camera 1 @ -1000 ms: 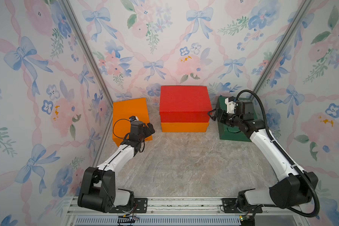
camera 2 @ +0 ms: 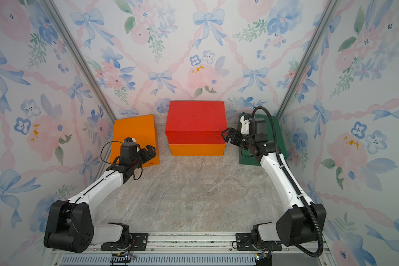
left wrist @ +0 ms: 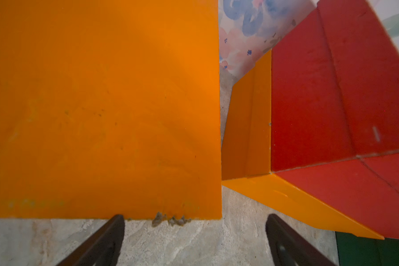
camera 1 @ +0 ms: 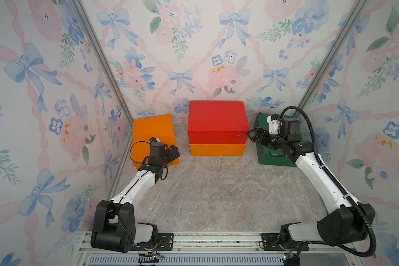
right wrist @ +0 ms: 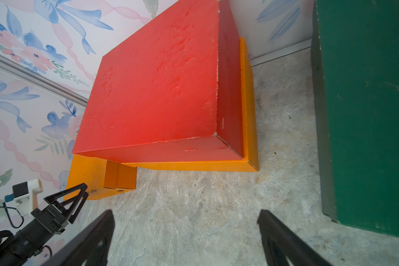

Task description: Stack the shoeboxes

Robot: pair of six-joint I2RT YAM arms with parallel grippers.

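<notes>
In the middle at the back, a red shoebox (camera 1: 217, 116) rests on top of an orange shoebox (camera 1: 217, 149). Another orange shoebox (camera 1: 153, 128) lies alone at the left, and a green shoebox (camera 2: 249, 155) lies at the right, partly hidden by the right arm. My left gripper (camera 1: 172, 153) stands open above the left orange box's front right corner, with nothing between its fingers. Open and empty as well, my right gripper (camera 1: 254, 134) hangs near the red box's right edge, between the stack and the green box.
Bare grey floor (camera 1: 217, 190) spreads in front of the boxes. A strip of floor (right wrist: 283, 133) separates the stack from the green box. Patterned walls (camera 2: 195, 44) close off the back and sides.
The right gripper has barely moved, and the boxes lie unchanged.
</notes>
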